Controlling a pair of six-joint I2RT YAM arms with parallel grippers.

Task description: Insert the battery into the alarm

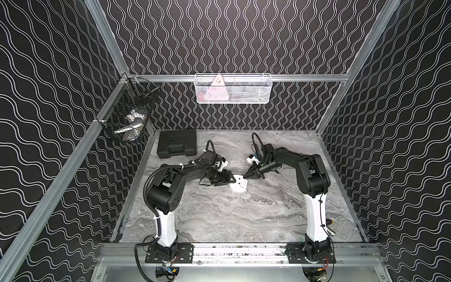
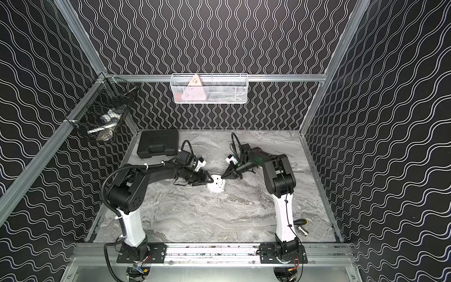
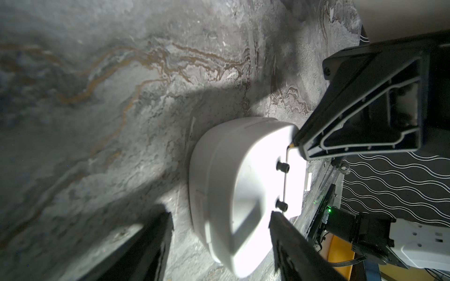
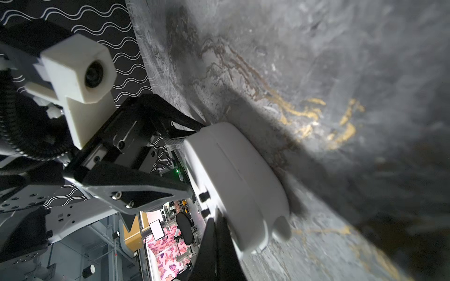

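The white rounded alarm (image 1: 238, 184) rests on the table between the two grippers. Its flat face carries two small black pegs and a narrow slit, plain in the left wrist view on the alarm (image 3: 248, 187). My left gripper is partly open, with its fingers (image 3: 145, 248) to either side of the alarm's near end; whether they touch it I cannot tell. My right gripper is shut, its tips against the alarm's face beside the pegs. From the left wrist view, a finger (image 3: 346, 112) of it meets the slit's end. No battery can be made out.
A black case (image 1: 176, 143) lies at the back left. Up on the back wall hangs a white mesh basket (image 1: 233, 89). A screwdriver (image 2: 300, 221) lies near the right arm's base. The front middle of the table is clear.
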